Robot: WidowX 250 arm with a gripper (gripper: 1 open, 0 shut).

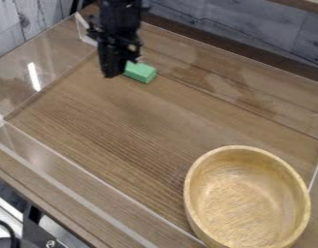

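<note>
My gripper [113, 68] hangs over the upper left of the wooden table, dark and small in the view; I cannot tell whether it is open or shut. A green block [141, 72] lies just to the right of it, partly behind the arm. A round beige bowl [246, 194] sits at the lower right.
The wooden table [110, 145] is clear through its middle and left. Its front left edge borders a dark area with cables. Grey walls stand along the back.
</note>
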